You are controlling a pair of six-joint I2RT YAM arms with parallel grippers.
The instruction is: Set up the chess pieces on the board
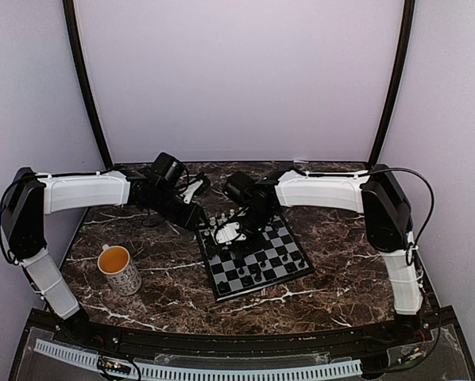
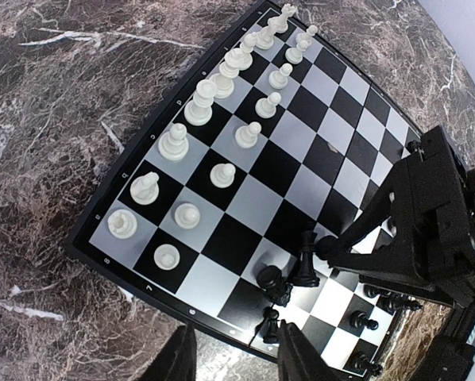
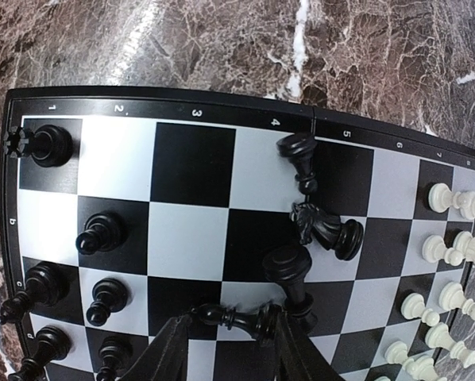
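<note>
The chessboard point(image 1: 285, 274) lies on the marble table. White pieces, such as a pawn point(image 2: 222, 175), stand along one side. Several black pieces stand at the opposite side, including a pawn point(image 3: 106, 302). In the middle, black pieces lie on their sides: a knight point(image 3: 325, 226), a piece point(image 3: 297, 159) near the edge, and others. My right gripper hovers over the board, fingers apart, above a lying black piece; it also shows at the right in the left wrist view. My left gripper is over the board's left edge, fingers apart.
An orange-lined mug point(image 1: 122, 274) stands at the front left of the table. The table point(image 1: 349, 270) is bare right of the board. Walls close in the workspace at the back and sides.
</note>
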